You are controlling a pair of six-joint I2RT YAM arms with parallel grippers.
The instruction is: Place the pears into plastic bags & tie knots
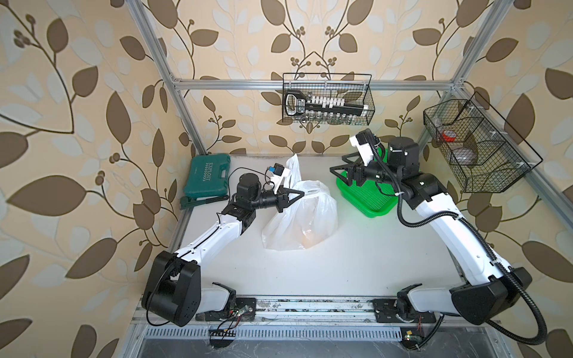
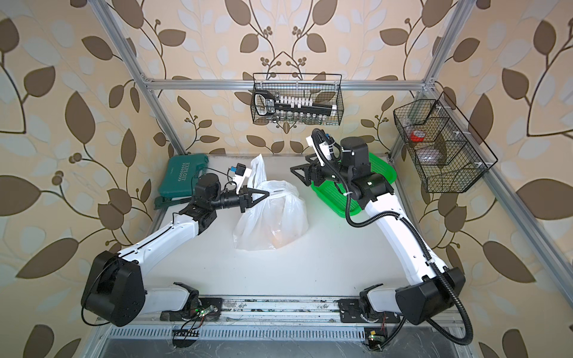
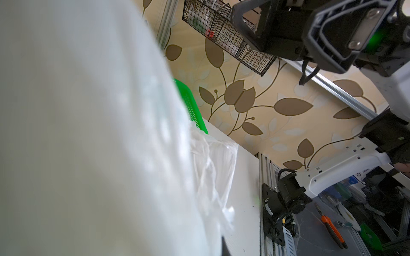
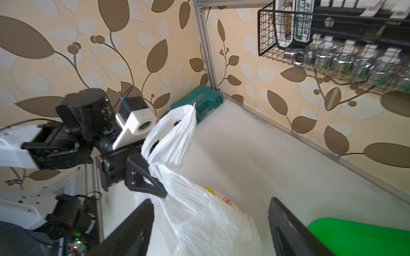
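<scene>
A white plastic bag (image 1: pixel 301 223) stands on the table, its upper part gathered, with a faint pale-orange shape showing through its side. My left gripper (image 1: pixel 298 194) is shut on the bag's upper part, with a handle loop rising beside it. In the left wrist view the plastic fills much of the picture. My right gripper (image 1: pixel 337 171) is raised to the right of the bag, its fingers apart and nothing between them; the bag lies below it in the right wrist view.
A green tray (image 1: pixel 370 203) lies at the back right. A teal case (image 1: pixel 206 176) is at the back left. Wire baskets (image 1: pixel 328 101) hang on the back and right walls. The front of the table (image 1: pixel 322 274) is clear.
</scene>
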